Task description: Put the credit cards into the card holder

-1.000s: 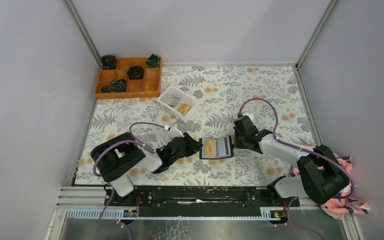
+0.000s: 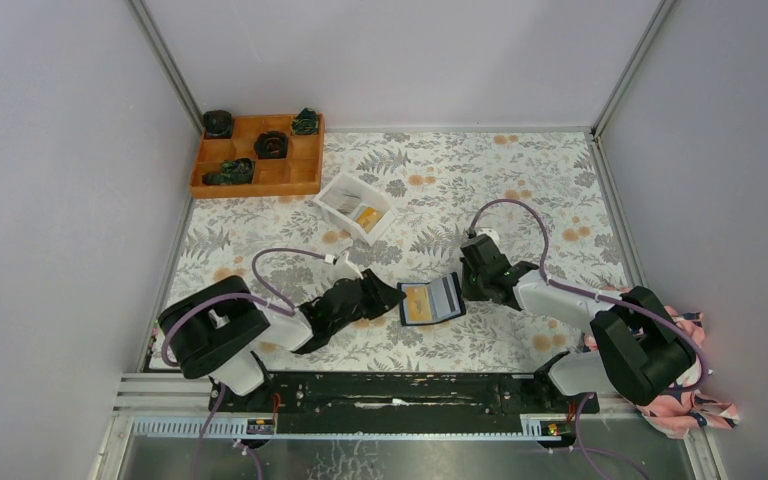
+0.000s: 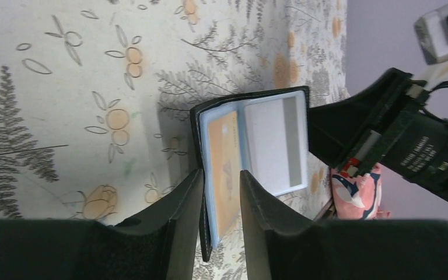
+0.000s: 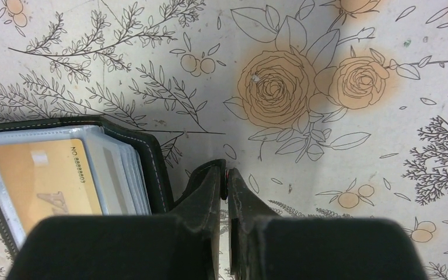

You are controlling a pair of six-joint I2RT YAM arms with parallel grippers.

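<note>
The black card holder (image 2: 431,300) lies spread between my two grippers, with clear sleeves and a gold card (image 4: 46,181) in one of them. My left gripper is at the holder's left side; its fingers stand apart, with the holder's edge showing in the gap. Whether they touch it I cannot tell. At the other side, my right gripper has its fingertips close together around the holder's thin black tab (image 4: 200,176). Another gold card (image 2: 368,218) rests in the white box (image 2: 383,226) further back.
A wooden tray (image 2: 305,172) with several dark items stands at the back left. Patterned cloth (image 2: 700,405) is bunched by the right arm's base. The table's back right is free.
Over the last second, the holder has shifted and tilted a little between the grippers.
</note>
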